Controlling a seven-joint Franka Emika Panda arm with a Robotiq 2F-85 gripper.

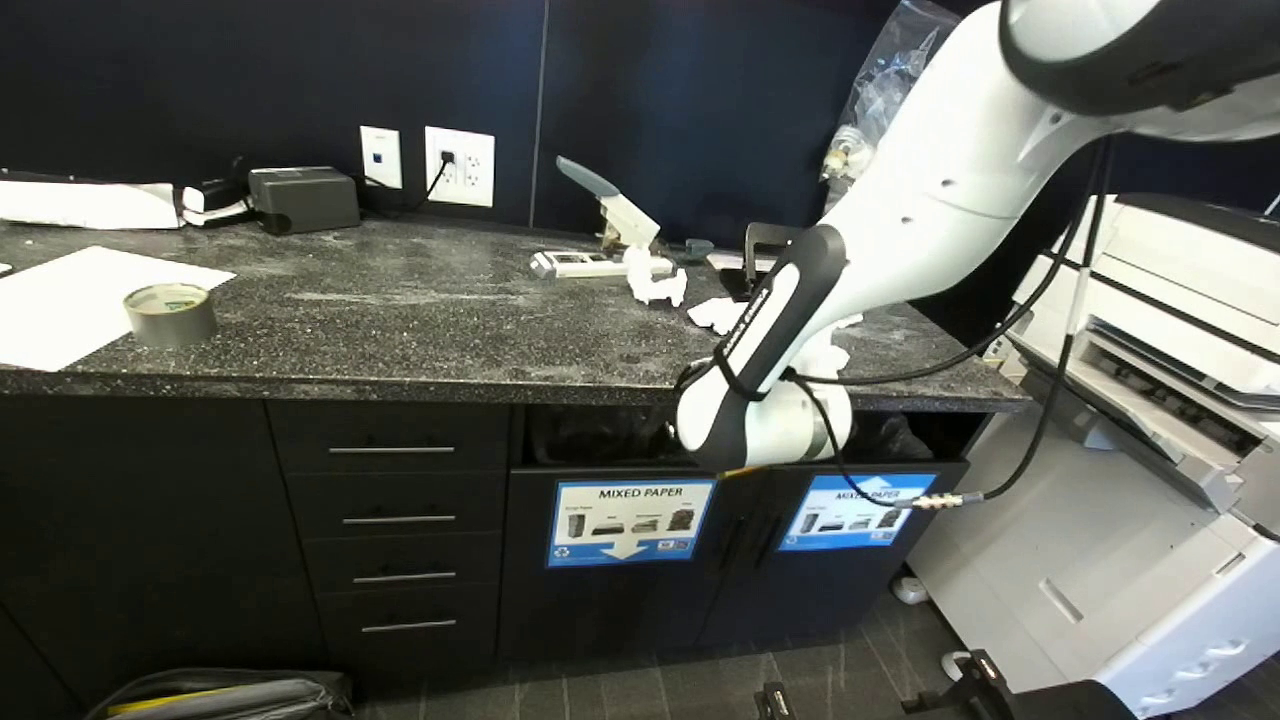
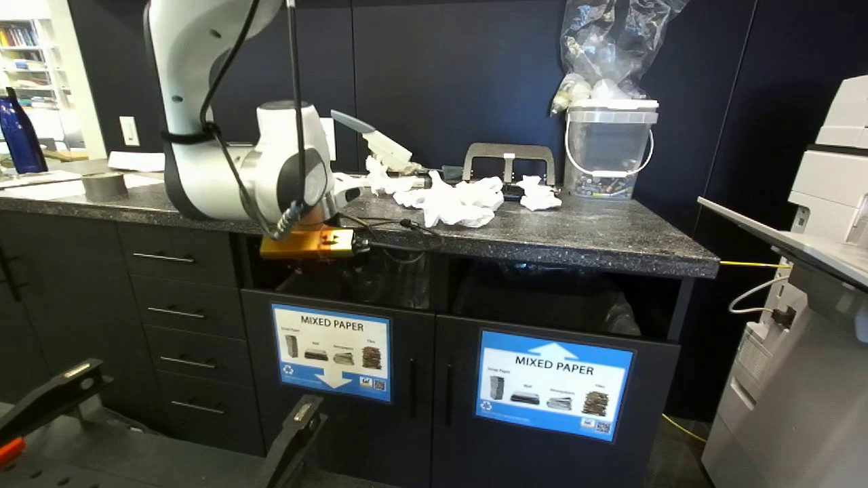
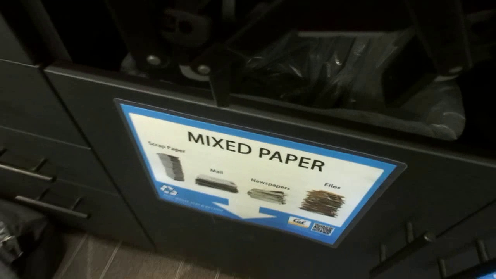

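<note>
In the wrist view my gripper stands open, its dark fingers wide apart with nothing between them. The fingers hang in front of the left bin opening, where a clear plastic liner (image 3: 297, 65) shows behind. Below them is the blue and white "MIXED PAPER" sign (image 3: 251, 174). In exterior view 2 the orange camera mount (image 2: 305, 242) hangs just in front of the counter edge; the fingertips are too dark to make out there. Crumpled white paper (image 2: 460, 199) lies on the counter, to the right of the wrist.
A stapler (image 2: 374, 142), a black hole punch (image 2: 510, 158) and a clear bucket (image 2: 610, 150) stand at the back of the counter (image 2: 651, 236). A tape roll (image 1: 172, 314) sits on white sheets at the left. The right bin opening (image 2: 537, 297) is unobstructed. A printer (image 1: 1152, 312) flanks the right side.
</note>
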